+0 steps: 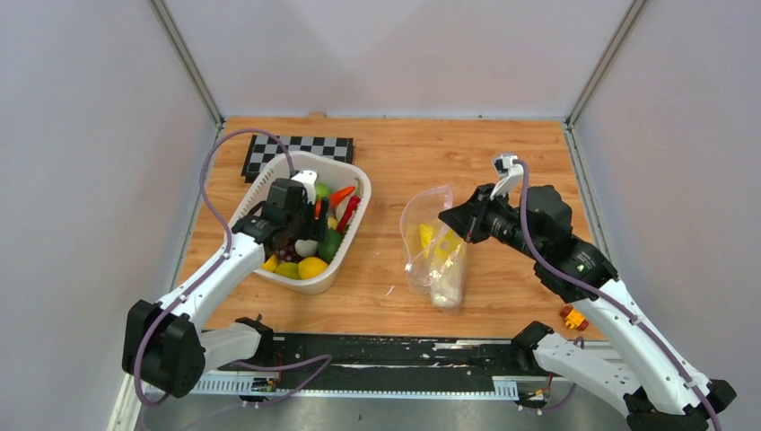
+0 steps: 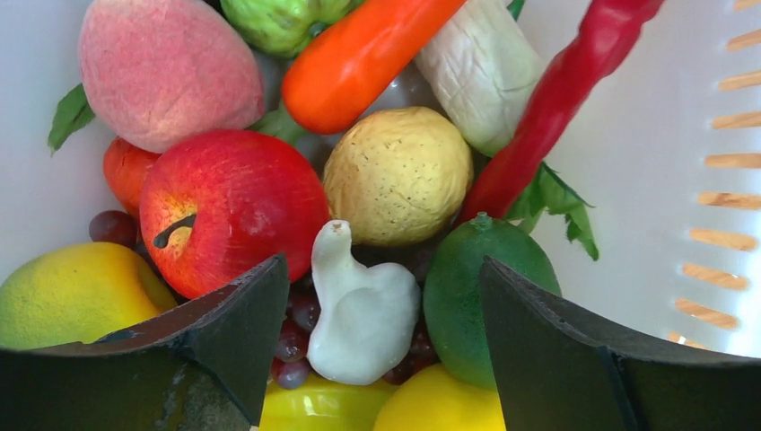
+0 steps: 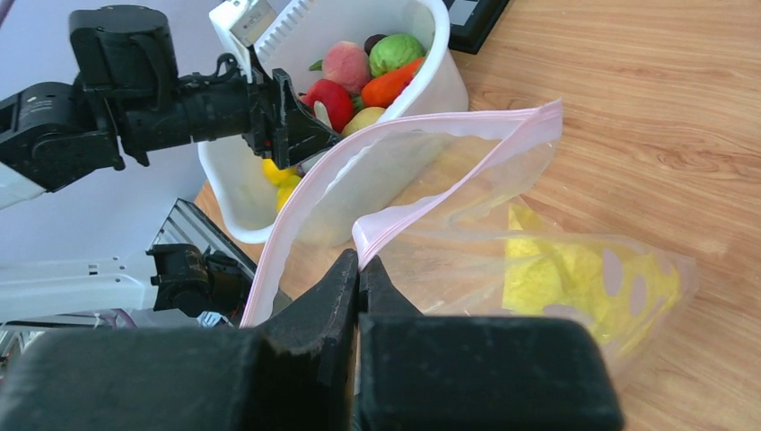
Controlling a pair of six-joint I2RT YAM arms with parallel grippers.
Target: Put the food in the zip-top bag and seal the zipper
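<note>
The clear zip top bag (image 1: 420, 260) stands open on the table, with yellow food (image 3: 583, 278) and something pale inside. My right gripper is shut on the bag's pinkish zipper edge (image 3: 404, 223), holding its mouth up. Inside the white basket (image 1: 359, 215), my left gripper hangs open over the pile. Framed between its fingers in the left wrist view is a white garlic-like bulb (image 2: 366, 328); whether they touch it cannot be seen. Beside it lie a red apple (image 2: 238, 206), a green avocado-like fruit (image 2: 462, 296) and a tan potato-like ball (image 2: 399, 171).
Also in the basket are a peach (image 2: 170, 72), a carrot (image 2: 368, 58), a red chili (image 2: 570, 108) and lemons (image 1: 311, 268). A checkered board (image 1: 310, 146) lies behind it. Bare wood separates basket and bag. An orange toy (image 1: 574, 318) sits at front right.
</note>
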